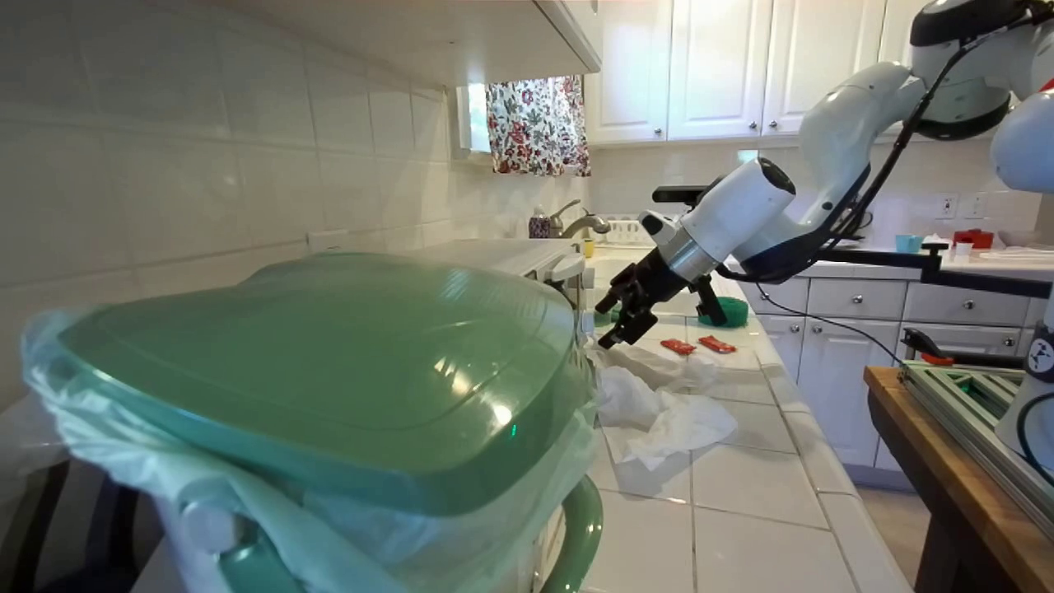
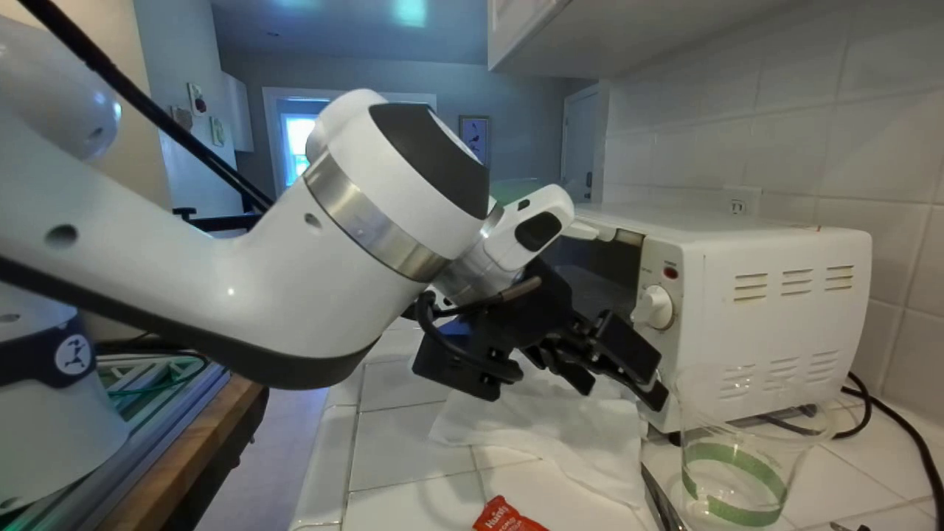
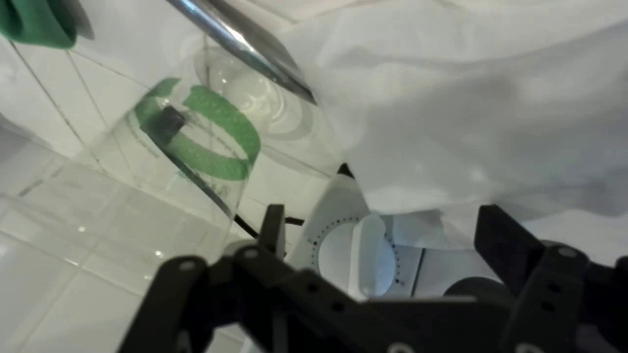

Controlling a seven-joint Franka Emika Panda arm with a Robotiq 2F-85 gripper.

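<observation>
My gripper is open, with nothing held between its fingers. In the wrist view, the white dial (image 3: 357,257) of the toaster oven appears in the gap between the fingertips, at a distance I cannot tell. Exterior view 2 has the gripper (image 2: 615,395) tilted down beside the front of the white toaster oven (image 2: 770,292), near its lower corner; contact cannot be judged. Crumpled white paper (image 3: 471,112) lies on the counter below the fingers. A clear glass with a green band (image 2: 734,482) stands by the oven's side.
A green-lidded bin (image 1: 336,366) fills the near left of exterior view 1. Two red packets (image 1: 716,344) and a green object (image 1: 729,312) lie farther along the counter. A shiny metal utensil (image 3: 247,47) lies between paper and glass. Bare tiles (image 1: 756,534) stretch along the counter's front.
</observation>
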